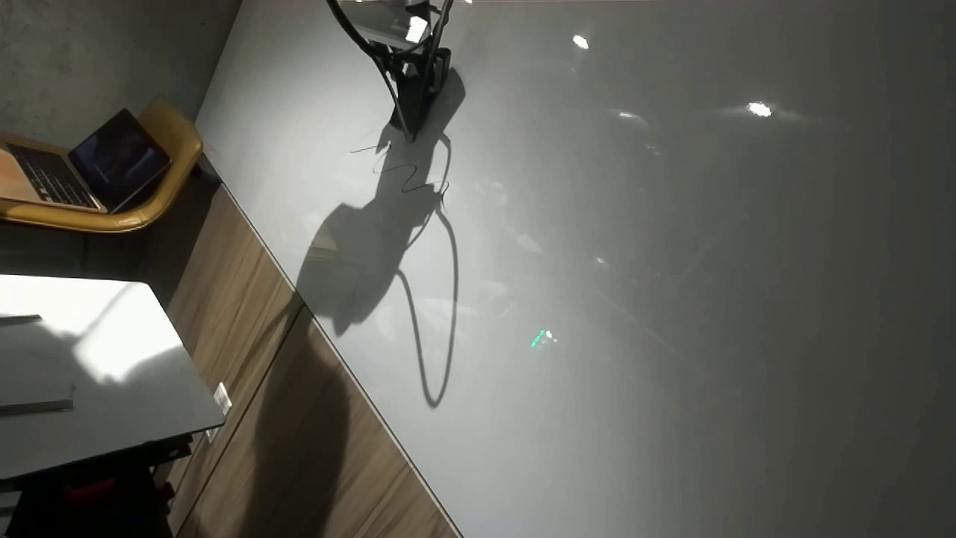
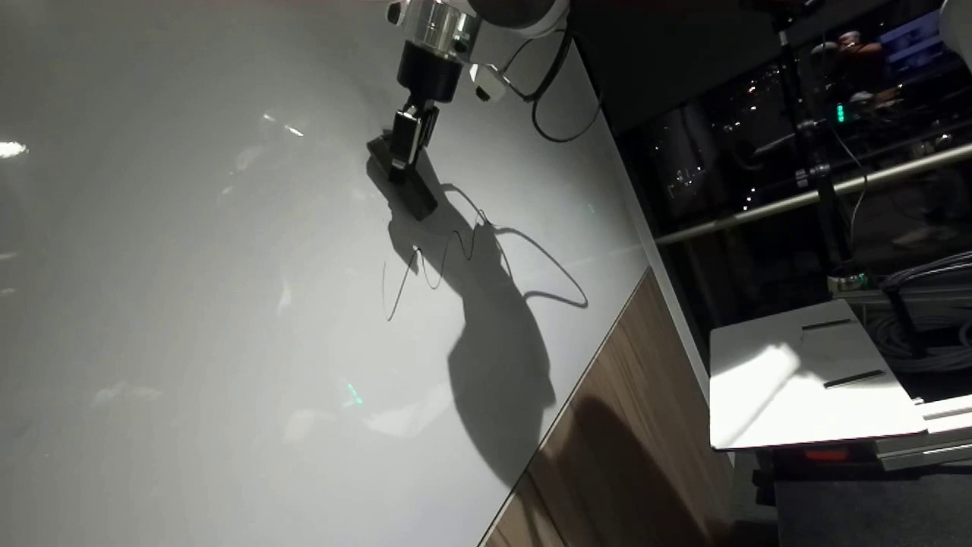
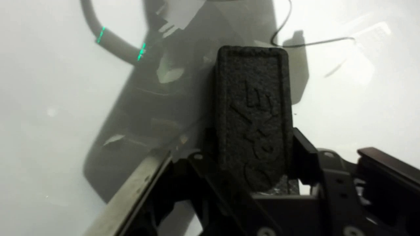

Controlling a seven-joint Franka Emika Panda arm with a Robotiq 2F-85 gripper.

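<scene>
A dark, block-shaped eraser [image 3: 256,106] with raised lettering is pinched between the fingers of my gripper [image 2: 407,150], which is shut on it. In exterior view 2 the eraser [image 2: 419,197] is tilted across the board close to its own shadow; whether it touches the surface I cannot tell. A thin dark wavy line [image 2: 417,249] is drawn on the whiteboard [image 2: 228,319], just below the eraser in that view. Part of this line [image 3: 315,44] shows past the eraser's far end in the wrist view. The arm's shadow covers a middle stretch of it.
The whiteboard is otherwise broad and clear, with glare spots and faint reflections. Wood panelling [image 1: 260,376] borders it. A small white table [image 2: 774,401] stands apart from the board, and a laptop [image 1: 116,161] rests on a yellow chair [image 1: 175,134].
</scene>
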